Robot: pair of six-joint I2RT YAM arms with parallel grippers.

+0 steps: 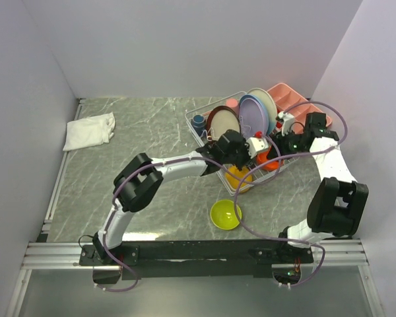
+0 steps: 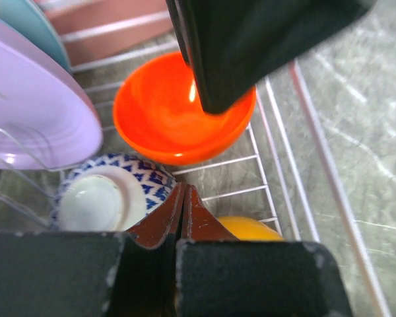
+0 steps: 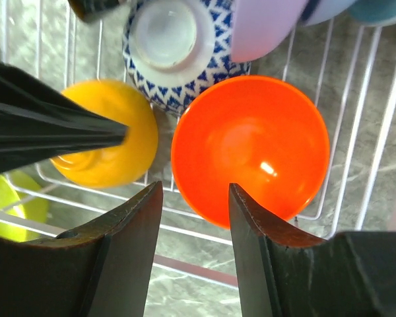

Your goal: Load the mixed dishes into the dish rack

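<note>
In the dish rack (image 1: 190,119) stand plates, such as a lilac plate (image 1: 252,113), beside an orange bowl (image 3: 249,147), a patterned bowl (image 3: 178,53) and a yellow bowl (image 3: 121,135). My left gripper is shut, nothing showing between its fingers, over the rack near the patterned and yellow bowls. My right gripper is open, empty, above the orange bowl's near edge.
A green bowl (image 1: 226,214) lies on the counter in front of the rack. A pink compartment tray (image 1: 289,96) is behind at right. A white cloth (image 1: 89,132) lies left, with free counter around it.
</note>
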